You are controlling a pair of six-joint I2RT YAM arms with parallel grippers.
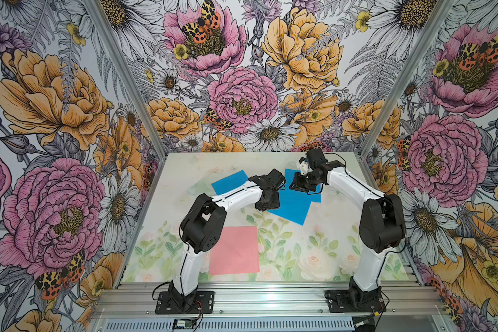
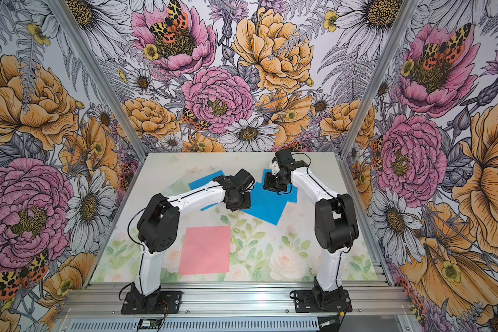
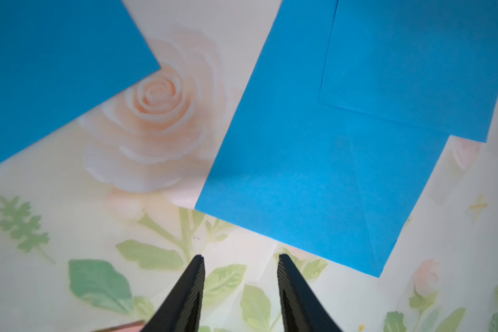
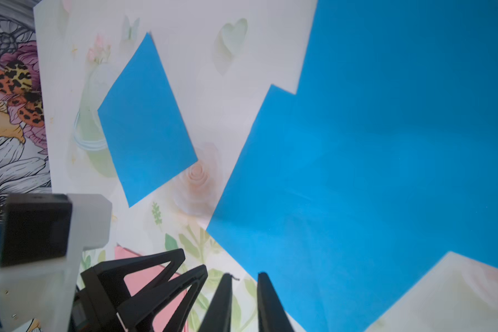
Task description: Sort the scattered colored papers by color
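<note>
Flat on the front left of the mat is a pink sheet (image 1: pixel 234 250), which may be more than one layer. At the back left lies a blue sheet (image 1: pixel 224 183), separate from the others and partly hidden by the left arm. Two overlapping blue sheets are to its right: the middle one (image 3: pixel 293 182), and one on the right (image 3: pixel 420 66) covering its corner. My left gripper hangs over bare mat by the middle sheet's near edge, fingers apart and empty. Above the right-hand blue sheets is my right gripper; its fingertips leave a narrow gap where no paper shows.
The two grippers are close together, and the left one's fingers (image 4: pixel 171 276) show in the right wrist view. Printed mat (image 1: pixel 326 260) is clear at the front right. Patterned walls and metal posts enclose the table.
</note>
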